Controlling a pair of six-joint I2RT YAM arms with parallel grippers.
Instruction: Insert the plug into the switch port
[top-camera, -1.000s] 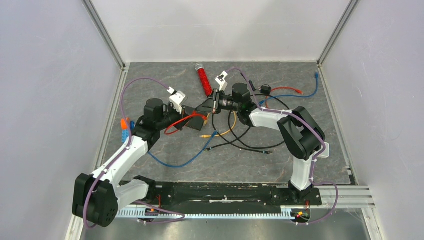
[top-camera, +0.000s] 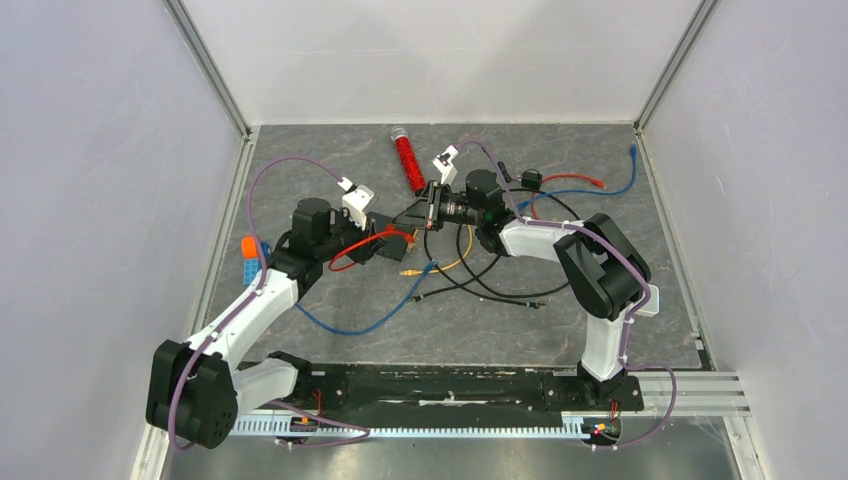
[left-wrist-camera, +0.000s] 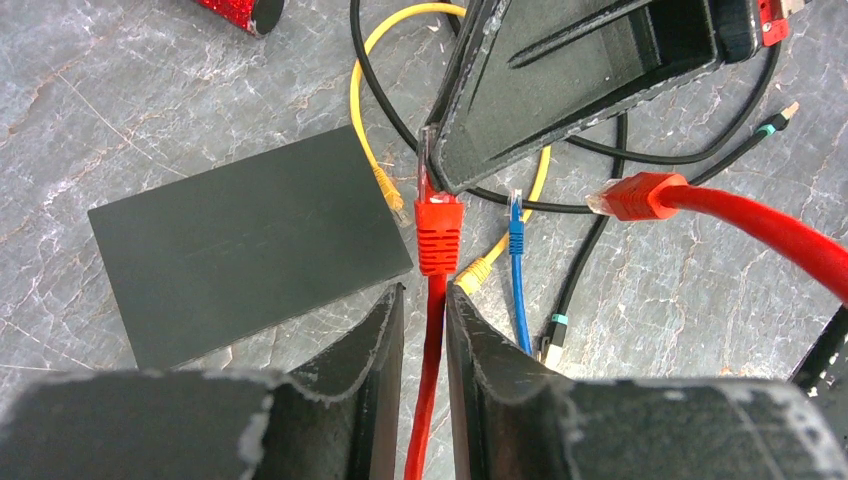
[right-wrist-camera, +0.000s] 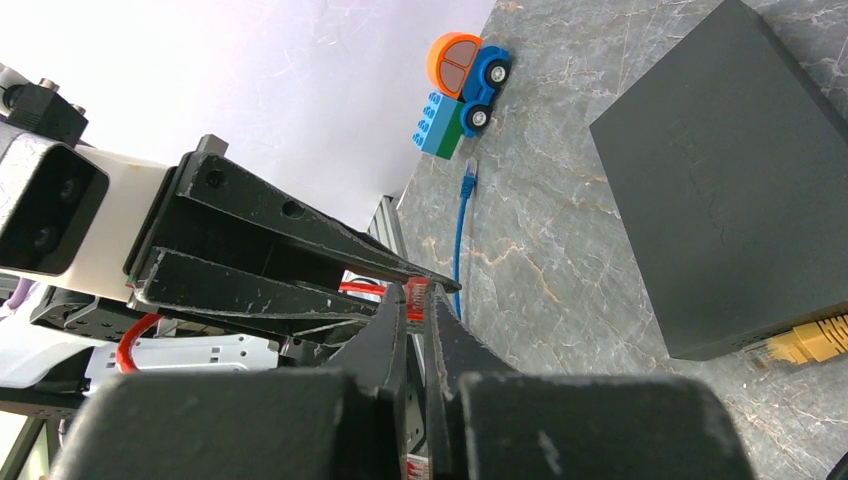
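Note:
A red cable's plug (left-wrist-camera: 438, 235) hangs between the two grippers, its clear tip at the right gripper's shut fingertips (right-wrist-camera: 445, 330). The left gripper is around the cable just below the boot, with a narrow gap between its fingers; it looks open. In the right wrist view the left gripper (top-camera: 368, 240) faces the right gripper (top-camera: 420, 218) from the left, red showing between them. A second red plug (left-wrist-camera: 640, 197) hangs to the right in the left wrist view. The dark switch box (right-wrist-camera: 725, 190) lies below; its ports are hard to make out.
Blue (left-wrist-camera: 517, 270), yellow (left-wrist-camera: 360, 100) and black cables lie around the switch. A red cylinder (top-camera: 408, 160) lies behind it, and toy blocks (right-wrist-camera: 440, 125) at the left. The front of the mat is mostly clear.
The left arm and gripper have shifted very slightly from one second ago; the right arm is practically still.

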